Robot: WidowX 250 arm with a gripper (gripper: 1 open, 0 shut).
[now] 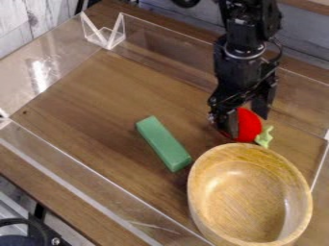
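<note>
My black gripper [240,120] reaches down from the top right, its open fingers around a red object with a pale green top, like a toy strawberry or pepper [248,128]. The red piece rests on the wooden surface just behind a large yellow bowl [221,191]. The far fingertip is partly hidden, and I cannot tell whether the fingers touch the red piece.
A green block [164,142] lies left of the bowl. The wooden tray [90,115] is mostly clear across its left. A clear plastic holder [106,33] is at the back left, and walls border the surface.
</note>
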